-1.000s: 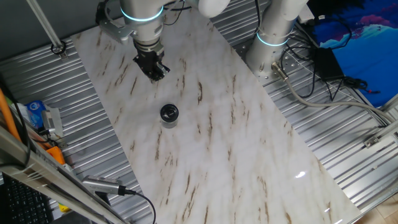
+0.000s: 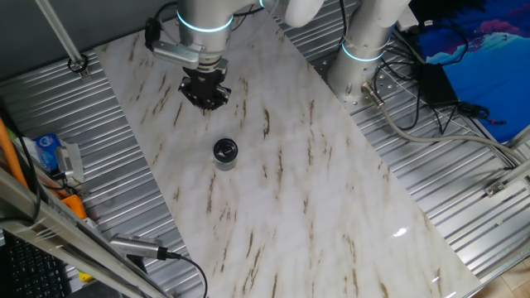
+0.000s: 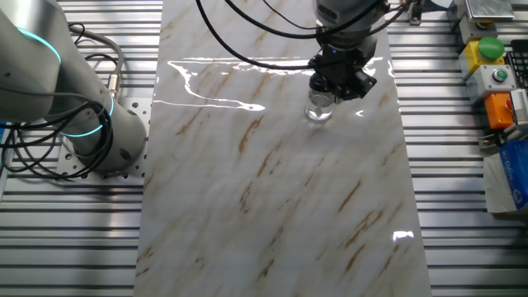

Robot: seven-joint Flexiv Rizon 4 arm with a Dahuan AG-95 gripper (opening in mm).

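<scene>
A small clear jar [image 2: 225,153] with a black lid stands upright on the marbled table [image 2: 273,240], toward its upper left in exterior view 1. Just above and behind it in that view hangs my black gripper [image 2: 204,106], apart from the jar. From exterior view 2 the gripper [image 3: 342,92] overlaps the jar's top, and only the clear lower part of the jar [image 3: 318,110] shows; the lid is hidden there. Whether the fingers are open or shut does not show clearly. Nothing is seen hanging from the fingers.
Most of the tabletop is bare. My arm's base [image 2: 356,70] stands beside the table. A grey device with a cable [image 2: 139,247] lies past one long edge, near button boxes [image 3: 491,78] and a blue packet [image 3: 516,169]. Loose cables hang over the table in exterior view 2.
The wrist and forearm have swung and turned a little to the right in exterior view 1, while the gripper's tip stays nearly in place. The jar has not moved.
</scene>
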